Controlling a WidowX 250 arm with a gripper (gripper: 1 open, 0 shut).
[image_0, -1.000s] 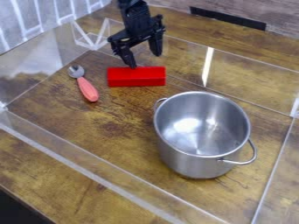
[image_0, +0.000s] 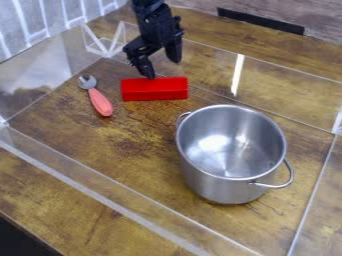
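A black gripper (image_0: 160, 58) hangs at the top centre of the camera view, open, its fingers pointing down just above and behind a red block (image_0: 154, 90) that lies flat on the wooden table. Left of the block lies a red-handled tool (image_0: 99, 99) with a metal head. A steel pot (image_0: 229, 154) with two handles stands at the lower right.
Clear panels edge the wooden table (image_0: 94, 180) on several sides. The front left of the table and the area behind the block to the right are clear.
The gripper has shifted very slightly, and the red block appears a little further left than a second ago.
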